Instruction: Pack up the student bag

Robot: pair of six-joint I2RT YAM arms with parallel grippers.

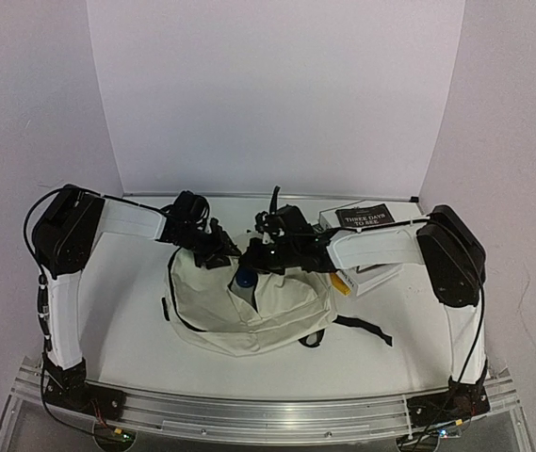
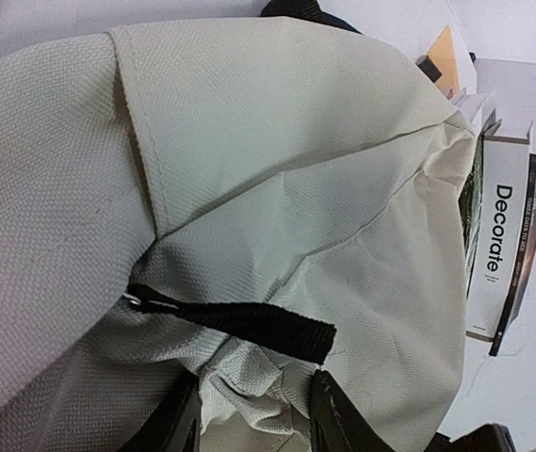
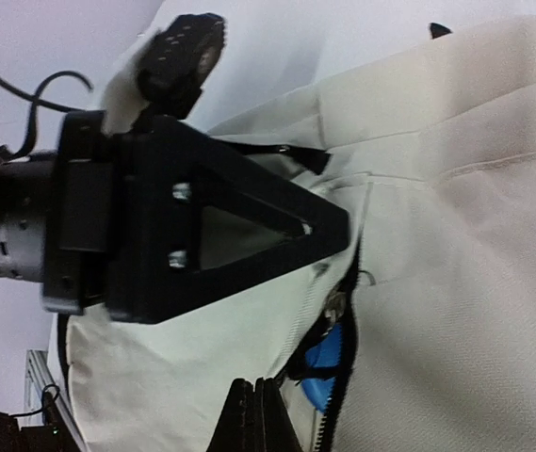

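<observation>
The cream bag [image 1: 225, 325] lies on the table with its zipped mouth partly open. Inside the opening shows something round and blue [image 3: 321, 367], perhaps a bottle's top. My left gripper is at the bag's upper rim, its fingers apart with bunched cream cloth showing between them. A short black tab [image 2: 282, 330] lies just above those fingers. My right gripper is over the bag beside the zipper [image 3: 338, 377], its fingertips together and nothing visible between them. The left gripper's black finger [image 3: 277, 226] reaches in close by, in the right wrist view.
White-edged books [image 2: 498, 235] are stacked right of the bag, a dark-covered one [image 1: 365, 216] on top and a yellow item [image 1: 341, 282] beside them. A black strap [image 1: 364, 328] trails out on the right. Table space is clear at left and front right.
</observation>
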